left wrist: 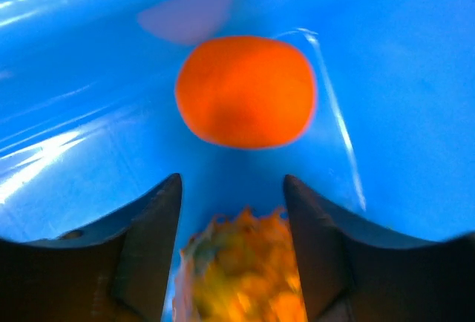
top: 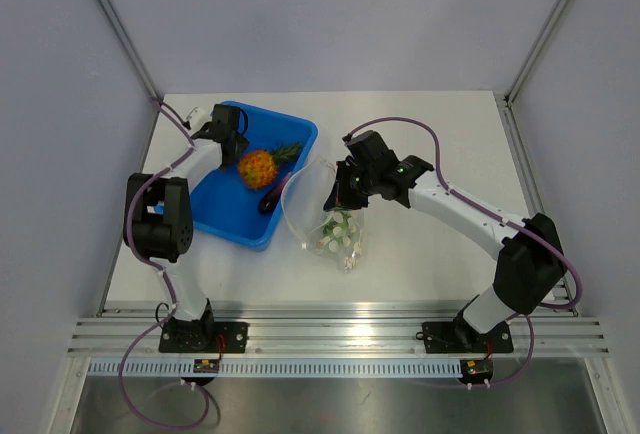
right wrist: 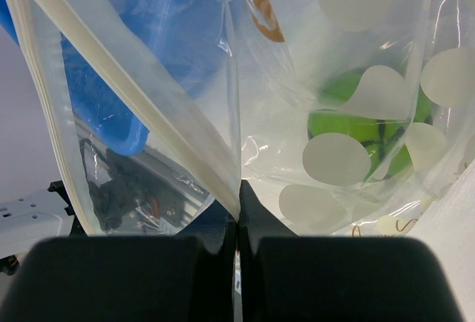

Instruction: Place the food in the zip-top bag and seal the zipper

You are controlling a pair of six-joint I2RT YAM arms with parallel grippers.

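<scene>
The clear zip top bag (top: 310,204) stands with its mouth spread toward the blue bin, a green food item (right wrist: 345,125) inside. My right gripper is shut on the bag's rim at the white zipper strip. Over the far left of the bin, my left gripper points down with its fingers apart and nothing held. An orange round food (left wrist: 246,92) lies on the bin floor beyond the fingertips; the arm hides it from above. The pineapple (top: 258,168) lies beside that gripper, and a dark purple eggplant (top: 274,195) near the bin's right wall.
The blue bin (top: 240,236) has raised walls around the food, its right side close to the bag's mouth. White table (top: 430,254) is clear to the right of the bag and in front of it.
</scene>
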